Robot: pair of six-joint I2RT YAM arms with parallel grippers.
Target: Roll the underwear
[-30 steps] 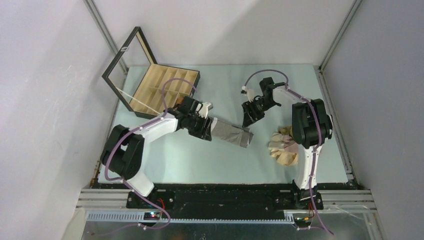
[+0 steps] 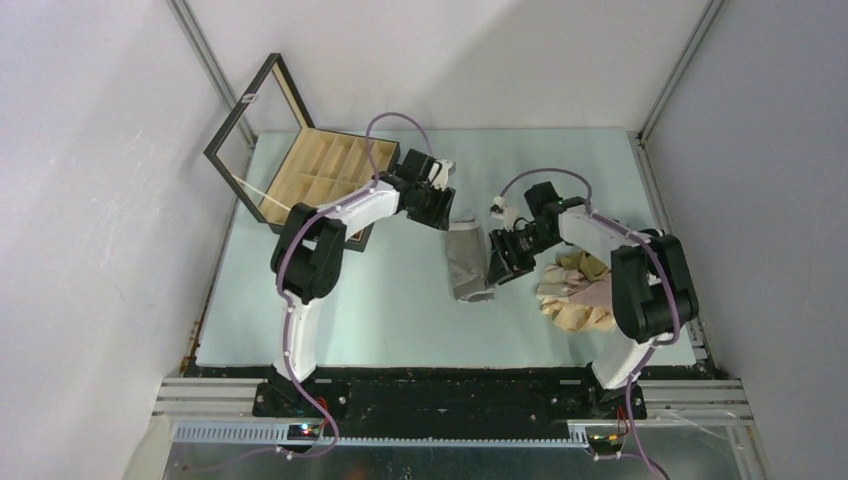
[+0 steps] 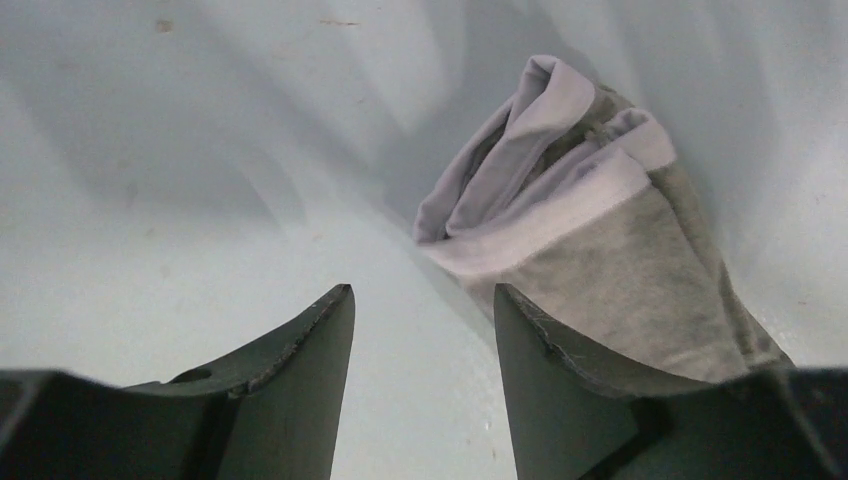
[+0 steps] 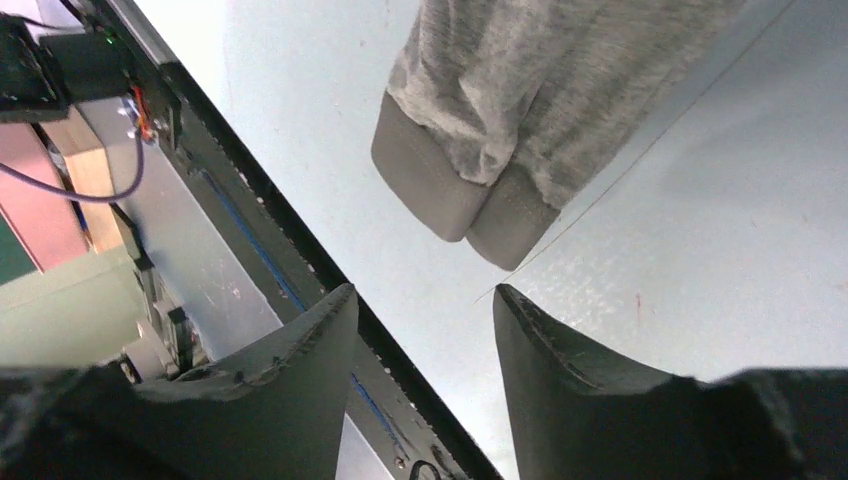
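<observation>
The grey underwear (image 2: 466,261) lies folded in a strip, front to back, in the middle of the table. My left gripper (image 2: 437,215) is at its back end; in the left wrist view that end's folded band (image 3: 535,220) sits just beyond my open fingertips (image 3: 325,310). My right gripper (image 2: 505,262) is beside the front end; in the right wrist view the two grey waistband edges (image 4: 425,175) lie just beyond its open fingers, with nothing between them.
An open wooden compartment box (image 2: 310,175) stands at the back left. A pile of loose clothes (image 2: 572,300) lies at the right under my right arm. The table's front edge is near the right gripper.
The underwear has turned from lying slanted crosswise to nearly front to back. My left gripper has moved back and right, my right gripper forward.
</observation>
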